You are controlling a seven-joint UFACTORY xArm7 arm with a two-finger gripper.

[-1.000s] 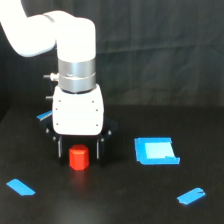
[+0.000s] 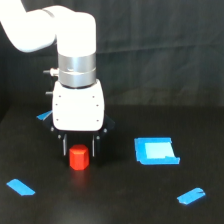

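A small red block (image 2: 79,157) sits on the black table below the white arm. My gripper (image 2: 79,148) points down over it, one finger to each side. The fingers (image 2: 65,145) stand apart, wider than the block, and their dark tips are hard to make out against the black background. The fingers look open, and I see no clear contact with the block.
To the right, a pale square (image 2: 158,150) framed in blue tape lies on the table. Strips of blue tape lie at the front left (image 2: 20,187) and front right (image 2: 191,196). Most of the black surface is clear.
My gripper has risen slightly in the view, and its fingers are closer together than before. The red block is in the same place.
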